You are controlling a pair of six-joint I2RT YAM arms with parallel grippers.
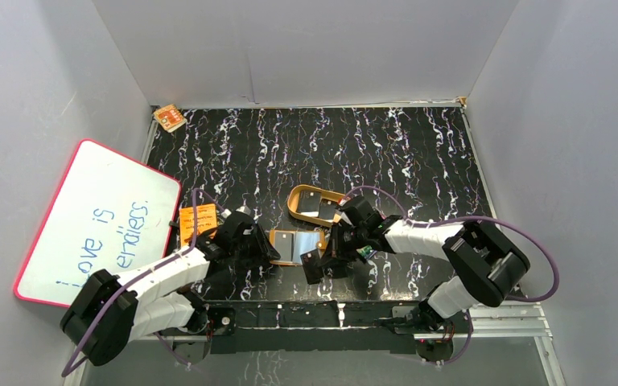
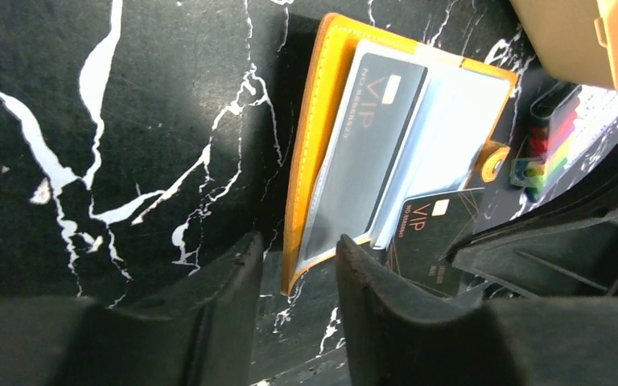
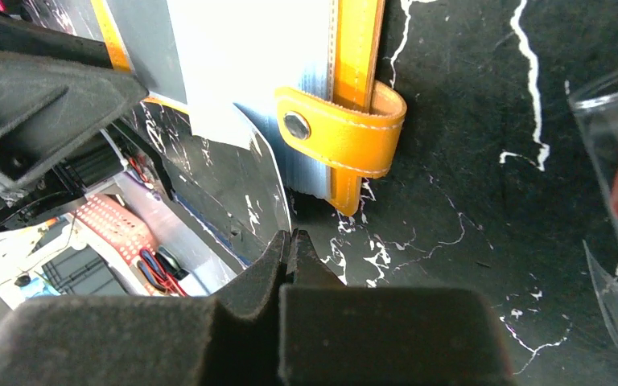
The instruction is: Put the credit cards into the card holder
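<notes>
The orange card holder [image 2: 299, 209] lies spread open on the dark marbled table, with a grey VIP card [image 2: 374, 121] in its left side and pale sleeves at its right. My right gripper is shut on the edge of a black VIP card [image 2: 428, 233], which it holds tilted at the holder's near edge, by the sleeves [image 3: 304, 149]. Whether the card's edge has entered a sleeve cannot be told. My left gripper stands part open at the holder's near left corner, its fingers [image 2: 245, 261] apart with the holder's edge showing between them.
Behind the holder stands an orange tray [image 1: 292, 201] with dark cards [image 1: 309, 203] in it. A clear case with coloured pieces [image 2: 549, 149] is to the holder's right. The whiteboard [image 1: 100, 221] and orange booklet [image 1: 197, 217] are at left; a small orange-and-white piece lies at the table's back left corner.
</notes>
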